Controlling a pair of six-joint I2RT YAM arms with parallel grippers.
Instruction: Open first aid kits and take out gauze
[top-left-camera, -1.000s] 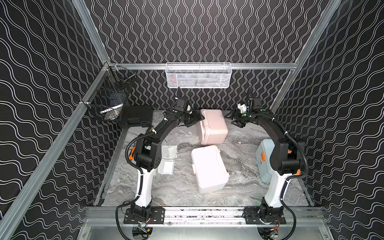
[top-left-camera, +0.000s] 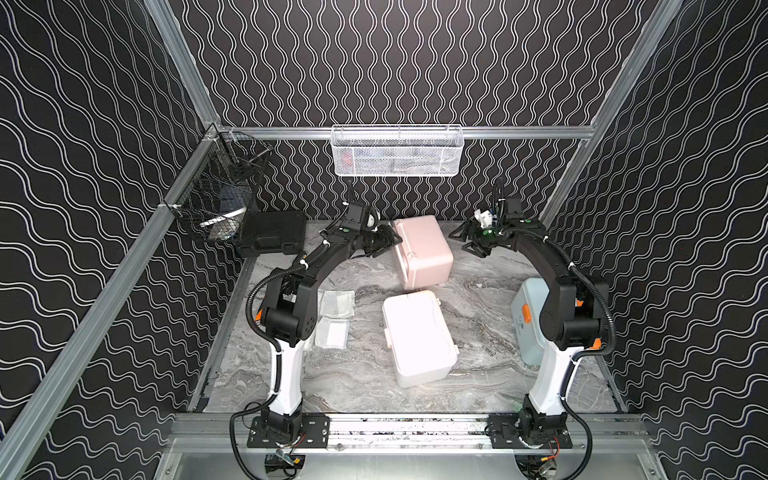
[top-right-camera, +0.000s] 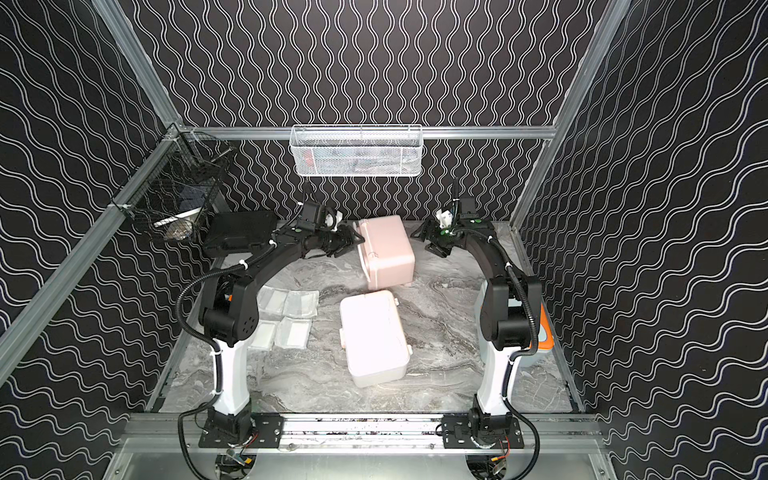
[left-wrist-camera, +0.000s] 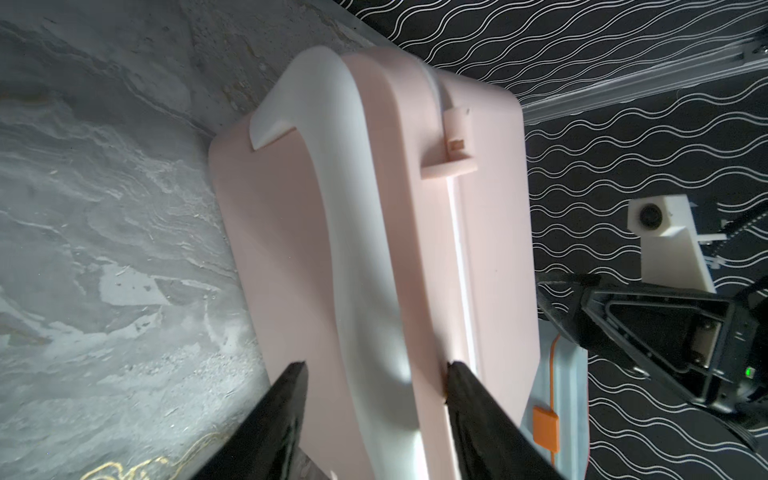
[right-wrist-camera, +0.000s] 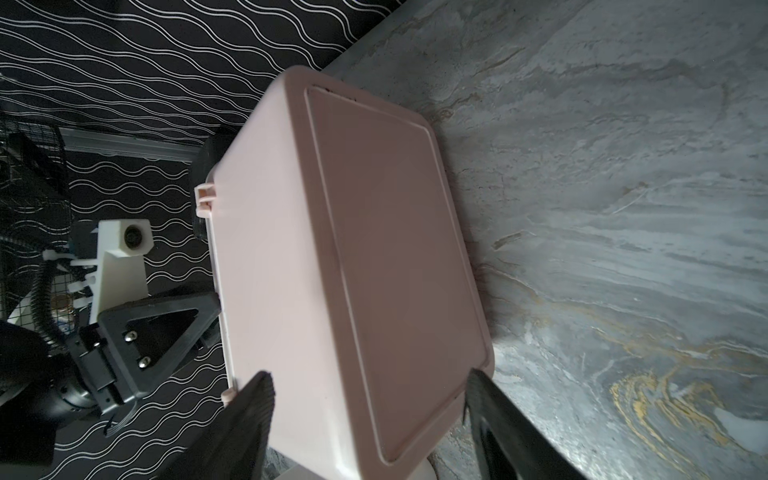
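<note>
A pink first aid kit (top-left-camera: 424, 248) sits at the back middle, tilted onto its side as far as shows, with its white handle (left-wrist-camera: 360, 264) facing left. My left gripper stands open at the handle side, fingers beside the handle and lid edge; contact is unclear. My right gripper is open at the kit's right side, beside its flat panel. A white kit (top-left-camera: 417, 336) stands at the front middle. Several flat gauze packets (top-right-camera: 292, 332) lie on the left of the table.
A black case (top-left-camera: 272, 232) is at the back left, a blue-orange kit (top-left-camera: 524, 328) at the right under my right arm. A white wire basket (top-left-camera: 397, 152) hangs on the back rail. The table (top-left-camera: 488, 384) has clear patches between the kits.
My left gripper has shifted slightly left and down, and the pink kit has shifted slightly left. My right gripper has barely moved.
</note>
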